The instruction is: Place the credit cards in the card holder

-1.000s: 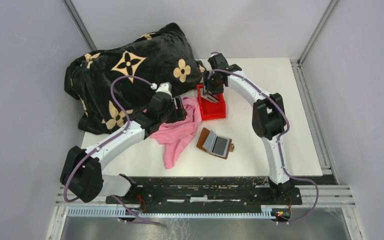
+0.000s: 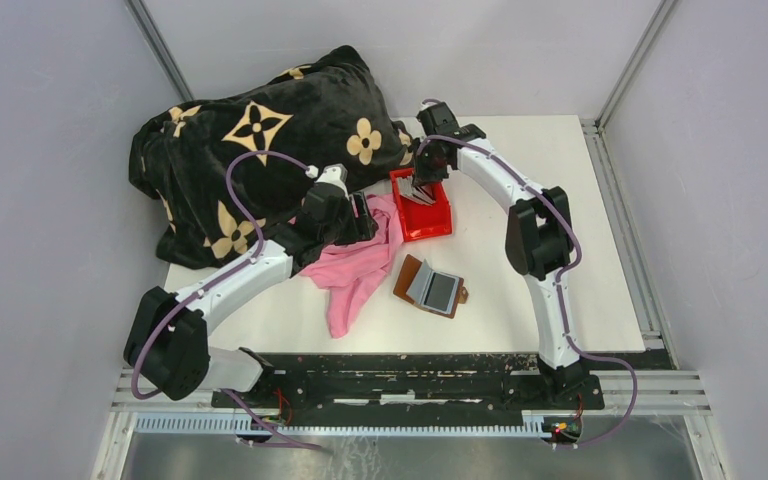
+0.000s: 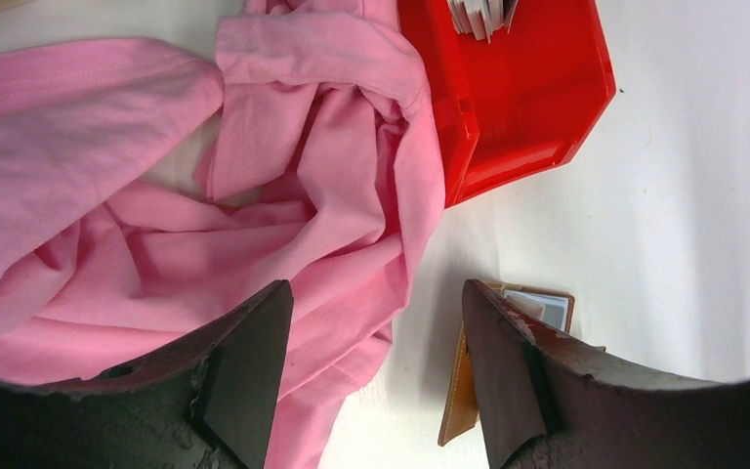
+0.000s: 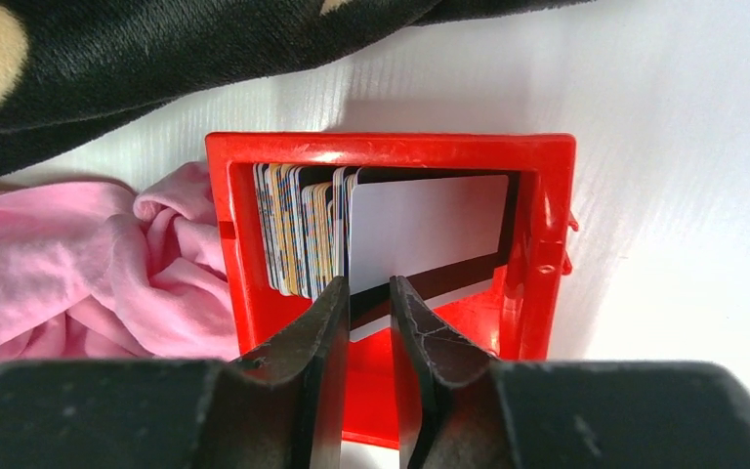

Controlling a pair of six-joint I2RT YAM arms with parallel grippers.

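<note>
In the right wrist view a red bin (image 4: 537, 293) holds a row of upright cards (image 4: 293, 225) and a leaning white card (image 4: 425, 220). My right gripper is over the bin at that white card, fingertips slightly apart; whether they touch it is unclear. My left gripper is open above the pink cloth (image 3: 303, 244), left of the bin, with nothing between its fingers. The brown card holder (image 2: 438, 292), with grey sleeves, lies open on the table in front of the bin.
A dark flowered cushion (image 2: 210, 170) fills the back left of the white table, behind the cloth. The table is clear at the right, beside the arm, and around the holder.
My right gripper has risen slightly over the bin. The left gripper has moved slightly to the right.
</note>
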